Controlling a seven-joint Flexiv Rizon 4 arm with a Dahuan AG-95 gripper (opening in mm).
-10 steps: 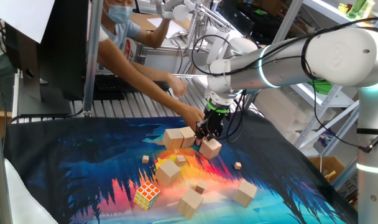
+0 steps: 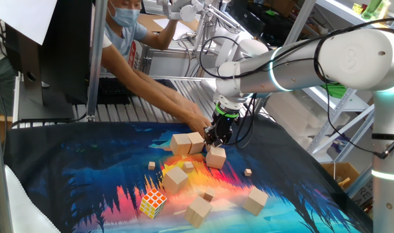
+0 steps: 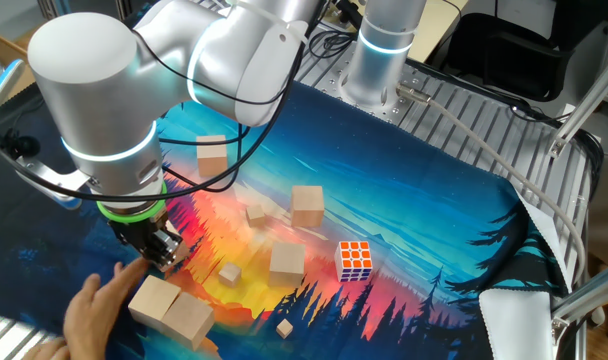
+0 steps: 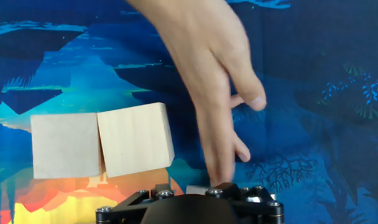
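Note:
My gripper (image 2: 218, 136) points down over the far part of the cloth, close above a large wooden block (image 2: 216, 158). In exterior view 2 the gripper (image 3: 162, 250) largely covers that block. A person's hand (image 4: 217, 106) reaches in beside the gripper, its fingers by the block's edge (image 4: 198, 189) at the bottom of the wrist view. The gripper's fingertips are hidden there, so its opening and any contact with the block are unclear. Two large blocks stand side by side next to it, one greyish (image 4: 66, 145) and one paler (image 4: 134, 140).
Other large blocks (image 2: 175, 180) and several small cubes (image 2: 247, 172) are spread over the patterned cloth. A Rubik's cube (image 2: 153, 202) lies toward the near left. The person's arms (image 2: 159, 97) cross the table's far edge. Cloth to the right is mostly clear.
The block under my gripper has turned and shifted slightly left. The person's other hand has come down from the table's back edge toward the gripper. My arm appears still.

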